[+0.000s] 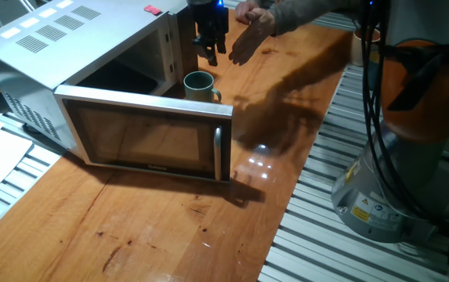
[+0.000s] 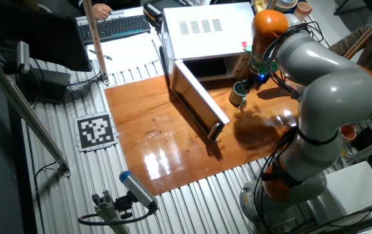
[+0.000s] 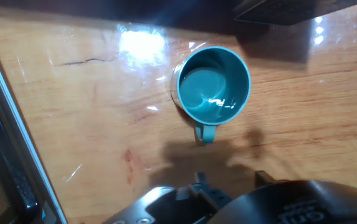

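Observation:
A teal mug [image 3: 194, 87] stands upright on the wooden table, its inside looking empty from above in the wrist view, with the handle [image 3: 208, 134] pointing toward my gripper. The fingers stand apart at the bottom of that view, and no object shows between them. In exterior view 1 the gripper [image 1: 217, 55] hangs above the table, behind the mug [image 1: 199, 93] and clear of it. The silver microwave [image 1: 52, 43] has its door [image 1: 146, 137] swung wide open; the mug sits behind that door, close to the cavity opening.
A person's hand [image 1: 253, 39] reaches in right beside my gripper. The microwave door juts out over the table [image 2: 140, 143], whose front part is bare. A small pink item [image 1: 153, 10] lies on top of the microwave.

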